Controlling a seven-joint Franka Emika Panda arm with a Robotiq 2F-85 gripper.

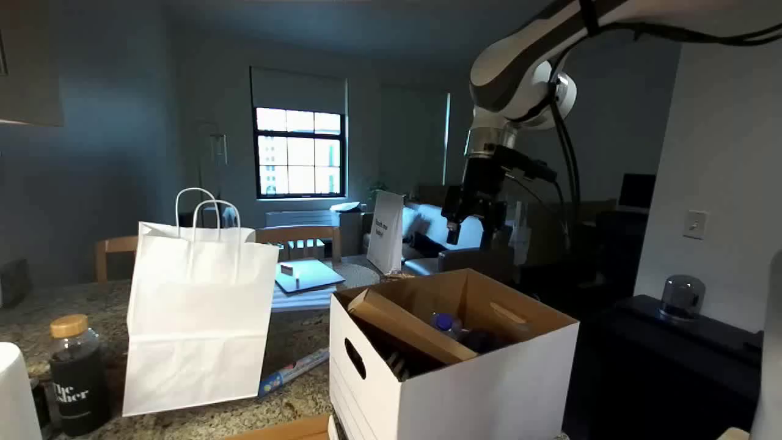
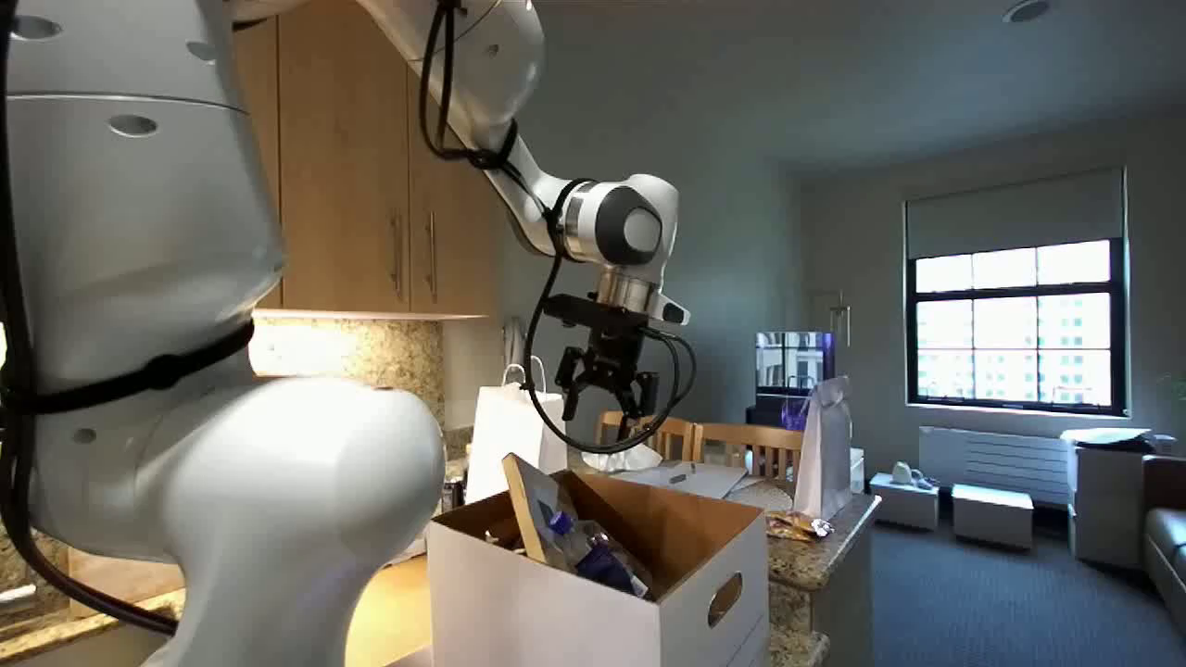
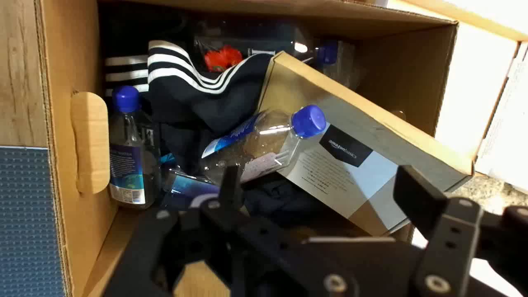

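Note:
My gripper hangs over an open white cardboard box [image 2: 545, 610], its two black fingers spread wide and nothing between them. Inside the box, as the wrist view shows, a clear bottle with a blue cap [image 3: 269, 141] lies slanted across the middle. Another blue-capped bottle [image 3: 129, 148] rests by the wall with the handle hole. Dark cloth with white stripes [image 3: 208, 89] fills part of the box, and a further clear bottle [image 3: 289, 42] lies along one wall. A flat Amazon Basics carton [image 3: 346, 158] leans at a slant, sticking up past the rim.
A white paper bag [image 1: 201, 315] and a dark bottle with a wooden cap [image 1: 76, 381] stand on the granite counter. A blue-and-white tube [image 1: 293, 371] lies between bag and box. Farther back are a laptop [image 1: 308, 275] and a second bag [image 2: 824, 445]. Air above the box is clear.

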